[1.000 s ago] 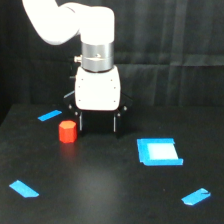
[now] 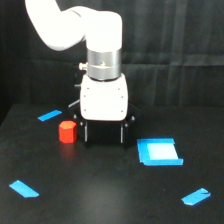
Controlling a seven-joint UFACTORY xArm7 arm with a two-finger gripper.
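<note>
A small red block (image 2: 68,132) stands on the dark table, left of centre in the camera view. Just to its right is my gripper (image 2: 104,135), pointing down. Its two dark fingers are spread wide apart, and nothing shows between them. The left finger is near the block, with the block outside the fingers; their exact gap in depth is hard to judge. At right of centre lies a white square patch (image 2: 161,152) framed by blue tape (image 2: 143,155).
Strips of blue tape lie at the front left (image 2: 23,189), front right (image 2: 196,197) and back left (image 2: 50,115). A dark curtain (image 2: 170,55) hangs behind. The table's front middle (image 2: 110,190) is bare.
My gripper has shifted a little to the right and lower in the picture, away from the red block. The block and the patch are where they were.
</note>
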